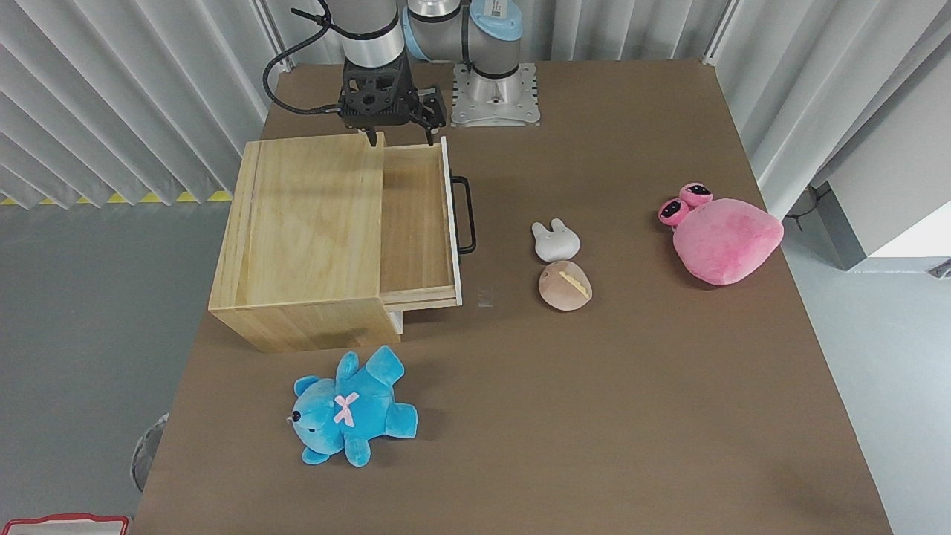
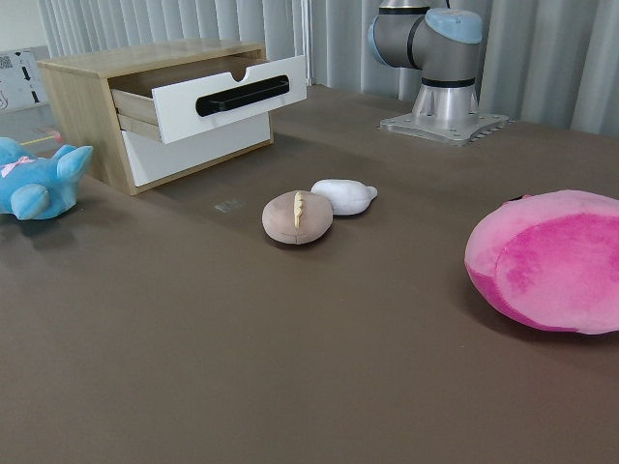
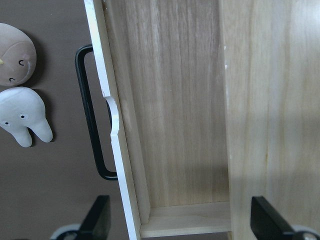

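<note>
My gripper is high over the back end of the wooden drawer unit, its fingers wide apart with nothing between them, as the wrist view shows. The upper drawer is pulled out and empty, with a black handle on its white front. Beside it on the table lie a white rabbit plush and a round beige plush with a light stripe, close together. A pink plush with two black-centred eyes lies further right.
A blue bear plush lies in front of the drawer unit. The arm's base plate is at the back of the brown table. The table's front right is largely clear.
</note>
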